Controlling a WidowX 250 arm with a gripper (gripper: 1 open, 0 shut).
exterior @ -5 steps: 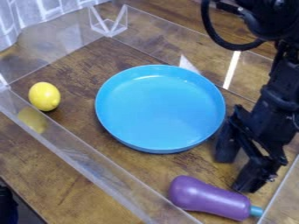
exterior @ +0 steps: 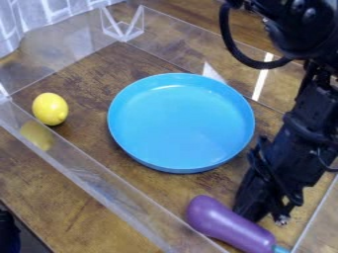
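My black gripper [exterior: 264, 201] is low at the right, its fingertips just above and behind a purple eggplant toy [exterior: 227, 222] at the bottom edge. The fingers look close together, with nothing visible between them, though the dark parts blend. A blue plate [exterior: 181, 121] lies in the middle of the wooden floor, left of the gripper. A yellow lemon [exterior: 50, 109] lies at the left.
Clear plastic walls [exterior: 117, 194] border the area. Bare wood [exterior: 93, 168] shows between the lemon and the plate.
The gripper has shifted downward toward the eggplant over the last second. The plate and lemon have not moved.
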